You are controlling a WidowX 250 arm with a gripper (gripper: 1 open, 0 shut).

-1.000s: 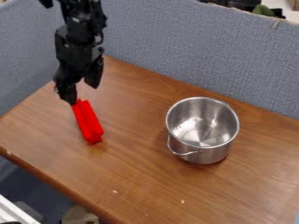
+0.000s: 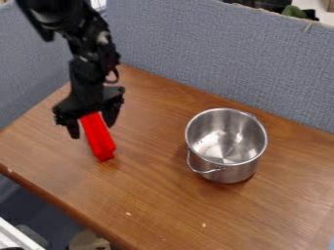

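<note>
A red rectangular block (image 2: 101,142) lies on the wooden table, left of centre. My black gripper (image 2: 88,116) is lowered over its far end, fingers open on either side of it; whether they touch the block is unclear. A steel pot (image 2: 226,145) with a wire handle stands upright to the right.
Grey padded walls (image 2: 222,54) border the table at the back and left. The bare table (image 2: 170,210) is clear in front and between block and pot. The table's front left edge drops to a dark gap.
My gripper has come down from above the block to around its far end. The block and pot look unmoved.
</note>
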